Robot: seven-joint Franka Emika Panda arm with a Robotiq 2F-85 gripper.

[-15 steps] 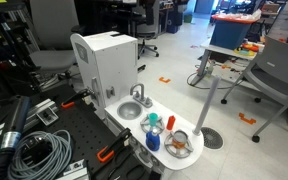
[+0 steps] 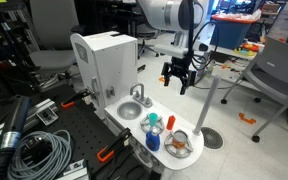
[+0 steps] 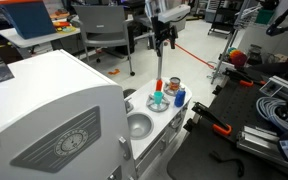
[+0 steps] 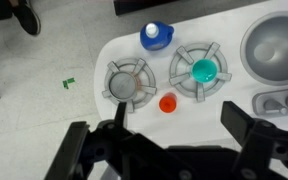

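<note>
My gripper is open and empty, hanging well above the white counter (image 4: 206,128); its two fingers (image 4: 112,137) frame the lower part of the wrist view. A small red object (image 4: 167,103) stands on the counter between two burners, close to the gap between the fingers in that view. On one burner sits a teal cup (image 4: 204,70). The other burner holds a metal pot (image 2: 179,137), seen from above as a round grey can in the wrist view. A blue bottle (image 4: 156,36) stands at the counter's edge near both burners.
A round sink (image 4: 274,48) with a faucet (image 2: 139,91) lies beyond the teal cup. The white cabinet (image 2: 104,65) rises at the counter's far end. A black cart (image 2: 69,130) with cables and clamps runs alongside. An orange item (image 2: 247,119) lies on the floor.
The arm has come down into exterior view 1 from above. My gripper is now lower over the counter, while the objects on it have stayed put.
</note>
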